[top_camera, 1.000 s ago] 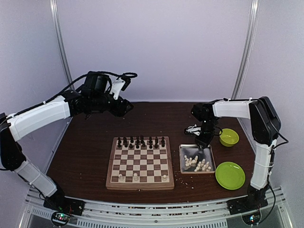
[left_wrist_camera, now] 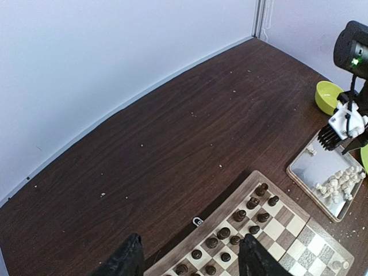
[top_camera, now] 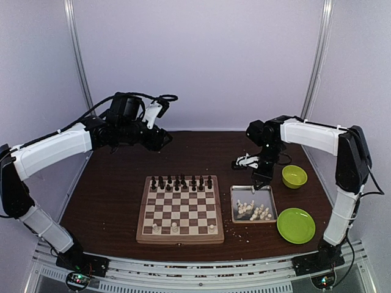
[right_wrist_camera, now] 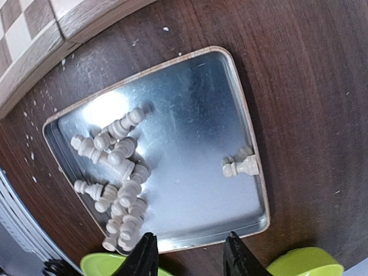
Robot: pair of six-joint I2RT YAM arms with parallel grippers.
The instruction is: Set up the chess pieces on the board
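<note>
The chessboard (top_camera: 180, 217) carries dark pieces in rows along its far side and several white pieces on its near edge. Right of it, a metal tray (right_wrist_camera: 195, 207) holds a pile of white pieces (right_wrist_camera: 123, 149) lying on their sides and a separate white piece (right_wrist_camera: 241, 165) by one wall. My right gripper is over the tray, its fingers apart with nothing visible between them. My left gripper hangs high behind the board at the left, open and empty.
A green plate (top_camera: 295, 227) sits right of the tray, a green bowl (top_camera: 294, 174) behind it. The table (top_camera: 110, 189) is clear to the left of and behind the board.
My right arm has risen and shifted slightly right from lower over the tray. The left arm and the board look unchanged.
</note>
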